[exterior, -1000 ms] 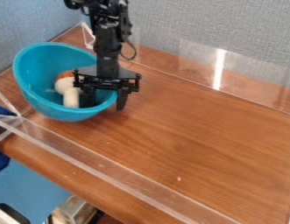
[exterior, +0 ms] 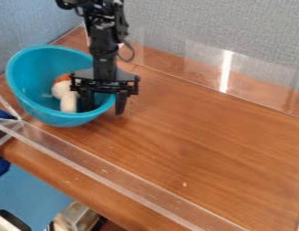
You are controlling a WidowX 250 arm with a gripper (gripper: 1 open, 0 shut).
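A cyan bowl (exterior: 32, 86) sits at the left end of the wooden table. Inside it lies a white object with an orange top (exterior: 66, 97), resembling a toy mushroom. My black gripper (exterior: 101, 97) reaches down at the bowl's right side, over its interior and rim. Its fingertips are partly hidden, and I cannot make out what is between them.
The table (exterior: 200, 153) is clear to the right. Clear plastic edging runs along its back and front. A textured wall stands behind. A blue object and some clutter lie off the front left edge.
My gripper has moved slightly left over the bowl. The bowl and white object have shifted slightly left with it.
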